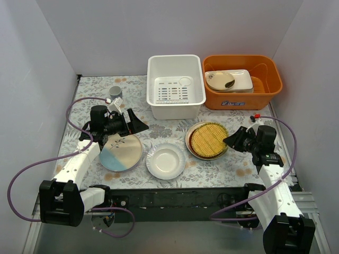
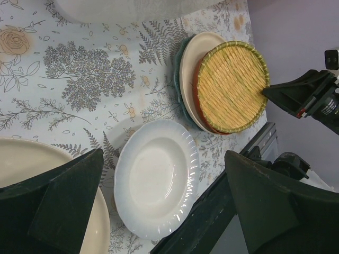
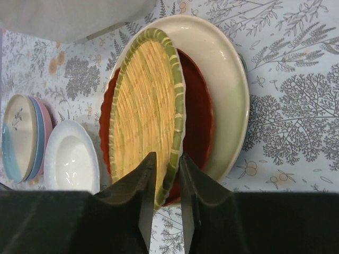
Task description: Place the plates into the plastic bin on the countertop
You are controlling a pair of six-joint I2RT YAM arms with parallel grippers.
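Observation:
A yellow woven-pattern plate (image 1: 208,139) with a green rim lies over a reddish-brown plate (image 3: 200,114) and a cream plate (image 3: 225,79). The rim of the yellow plate passes between the parted fingers of my right gripper, close to the right-hand one; the fingers are not closed on it. A white ribbed plate (image 1: 165,161) rests flat at front centre. To its left is a cream-and-blue plate (image 1: 121,153), stacked on blue and pink ones in the right wrist view. Above this stack my left gripper (image 1: 138,120) is open and empty. The white plastic bin (image 1: 176,108) appears empty.
An orange tub (image 1: 230,101) at the back right holds a white tray and a cream plate. A grey cup (image 1: 116,92) stands at the back left. Grey walls border the back and sides. Bare patterned cloth (image 1: 164,131) shows in front of the white bin.

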